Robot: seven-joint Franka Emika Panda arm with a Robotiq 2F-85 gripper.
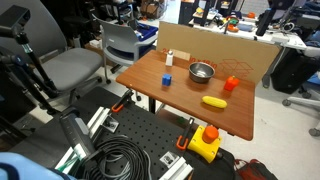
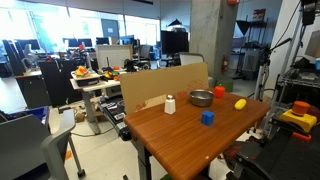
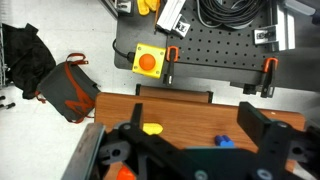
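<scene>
High above the wooden table (image 1: 190, 92), my gripper is open, its two dark fingers wide apart with nothing between them in the wrist view. On the table stand a white bottle (image 1: 169, 58), a small blue block (image 1: 167, 79), a metal pot (image 1: 201, 72), a red object (image 1: 231, 83) and a yellow oblong object (image 1: 214, 101). From the other side, the bottle (image 2: 170, 104) and blue block (image 2: 208, 118) are nearest. Part of the yellow object (image 3: 152, 128) and of the blue block (image 3: 224, 141) show below; the pot and bottle are hidden there.
A brown board (image 1: 220, 52) stands along the table's far edge. Near the table's front edge are a yellow box with a red button (image 1: 206, 142) and a perforated black base plate (image 1: 140, 135) with coiled cable (image 1: 118, 158). The middle of the table is largely clear.
</scene>
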